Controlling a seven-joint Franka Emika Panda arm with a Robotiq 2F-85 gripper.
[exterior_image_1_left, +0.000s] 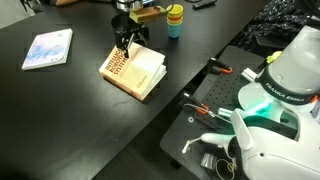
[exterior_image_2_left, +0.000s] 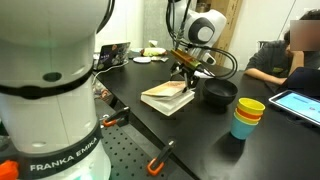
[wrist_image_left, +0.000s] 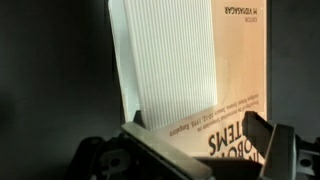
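A tan-covered book rests on the dark table, with a pale strip of its pages showing beside the cover. In the wrist view, the lined page lies left of the tan cover, whose printed title runs upside down. My gripper is just above the book's far edge in exterior view 1. Its dark fingers stand apart at the bottom of the wrist view, open. Whether a finger touches the cover cannot be made out.
A black bowl stands close behind the gripper. Stacked yellow and blue cups are nearby. A white flat book lies at the left in exterior view 1. A person sits at the table. The table's front left is bare.
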